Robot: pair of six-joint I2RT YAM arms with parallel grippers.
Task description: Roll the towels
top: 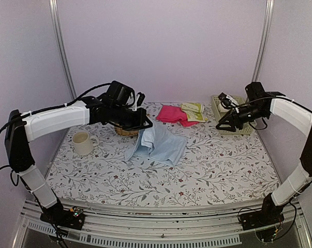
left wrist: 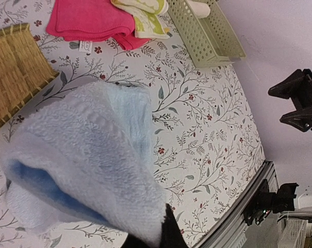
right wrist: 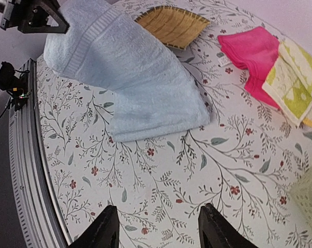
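Observation:
A light blue towel [top: 163, 144] hangs partly lifted from the middle of the table, its lower part lying on the cloth. My left gripper [top: 148, 124] is shut on its upper edge, and in the left wrist view the towel [left wrist: 88, 139] runs up into the fingertips. Over the right side of the table, in front of the basket, my right gripper [top: 225, 125] is apart from everything. Its two fingers [right wrist: 110, 225] are spread with only tablecloth visible between them. A pink towel [top: 171, 113] and a green-and-white towel [top: 194, 111] lie at the back, the green one partly overlapping the pink.
At the back right stands a pale green basket [left wrist: 205, 59] with a white roll [left wrist: 199, 9] inside. A cream mug [top: 83, 143] stands at the left, and a woven tray [left wrist: 16, 72] lies behind the blue towel. The front and right of the table are clear.

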